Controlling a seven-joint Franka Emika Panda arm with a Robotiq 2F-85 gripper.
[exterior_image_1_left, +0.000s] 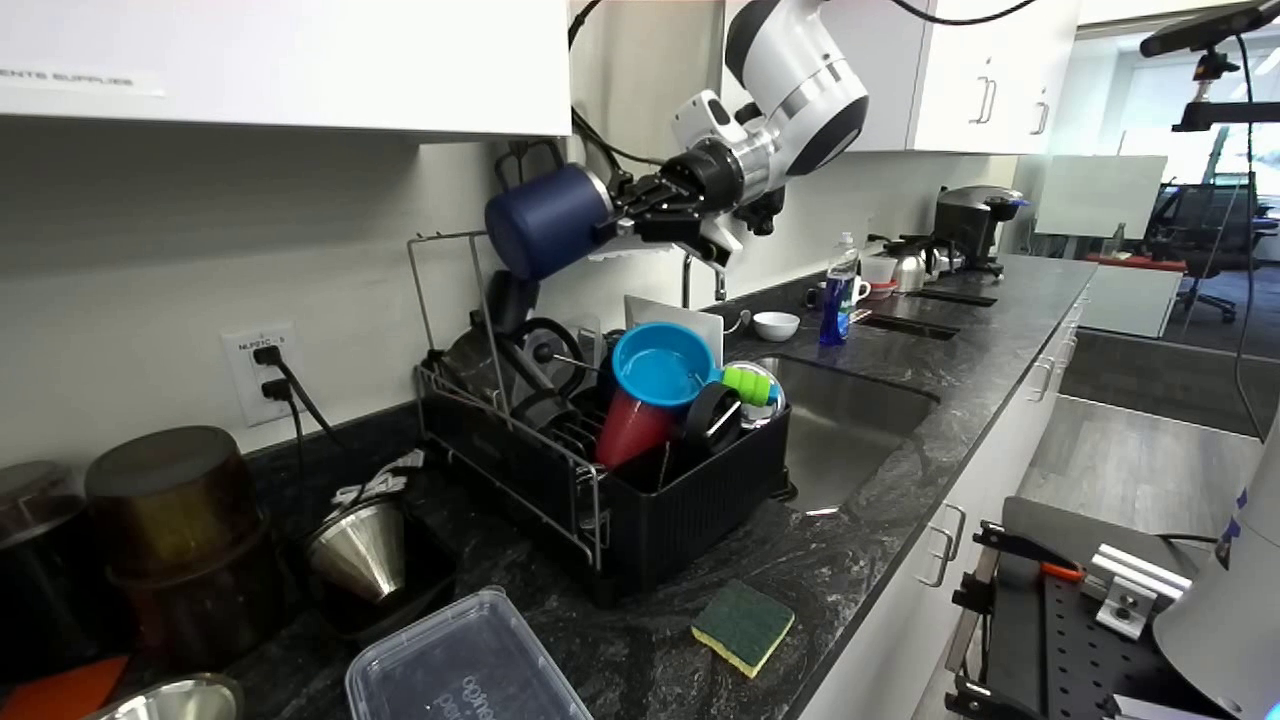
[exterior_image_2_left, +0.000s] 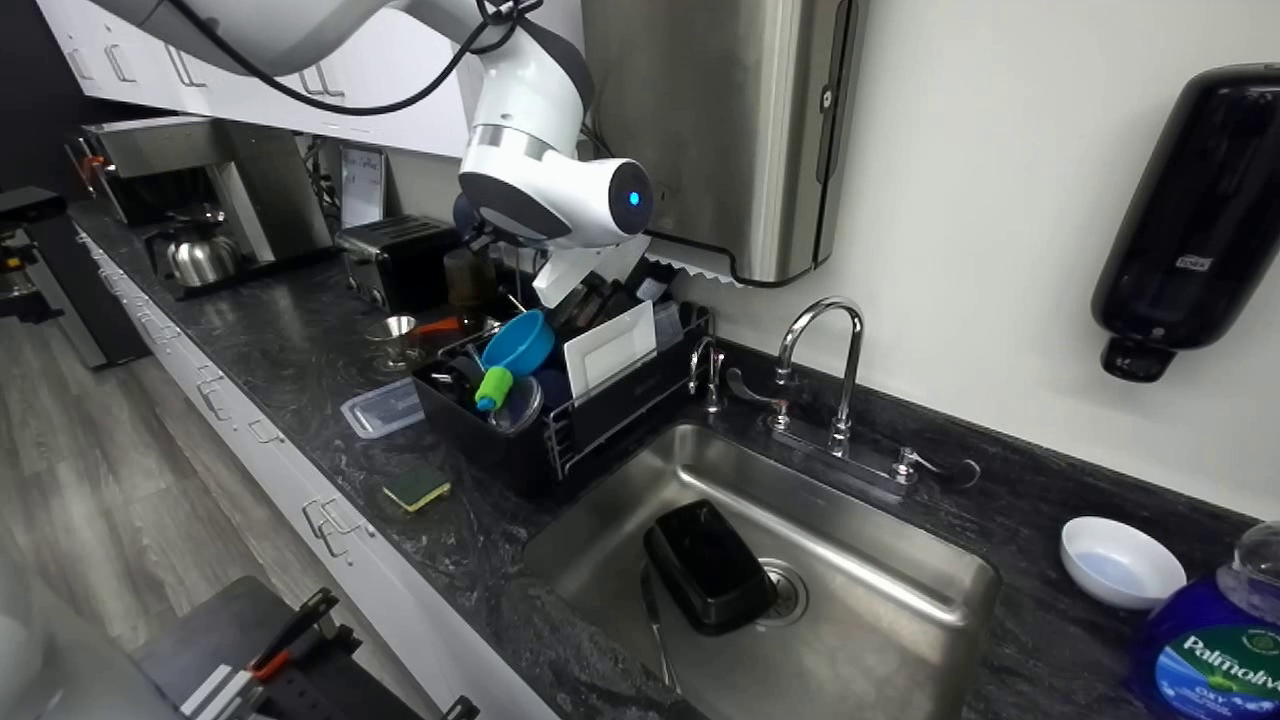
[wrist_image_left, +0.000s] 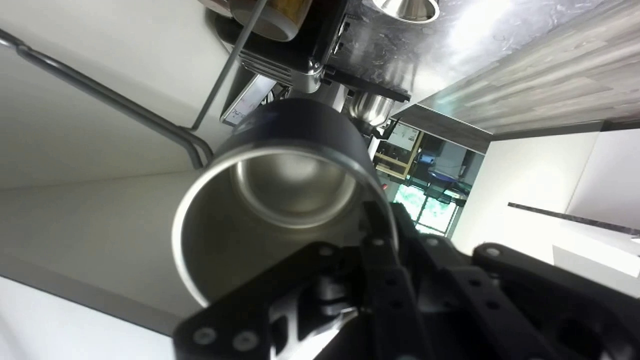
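Note:
A dark blue cup with a bare metal rim and interior (exterior_image_1_left: 549, 223) hangs tilted on its side above the dish rack (exterior_image_1_left: 702, 528), clear of the dishes. My gripper (exterior_image_1_left: 619, 224) is shut on the cup's rim. In the wrist view, the steel inside of the cup (wrist_image_left: 294, 186) faces the camera, and a black finger (wrist_image_left: 378, 240) reaches in over its edge. The second exterior view mostly hides the cup behind my arm. Below, the rack holds a blue container (exterior_image_1_left: 663, 364), a red cup (exterior_image_1_left: 629, 428) and dark pans.
The white upper cabinet (exterior_image_1_left: 288, 60) hangs close to the cup's left. A rack wire (exterior_image_1_left: 420, 294) rises under it. The sink (exterior_image_2_left: 672, 446) holds a black container (exterior_image_2_left: 708, 566). A sponge (exterior_image_1_left: 744, 624) and a clear lid (exterior_image_1_left: 468, 666) lie on the counter.

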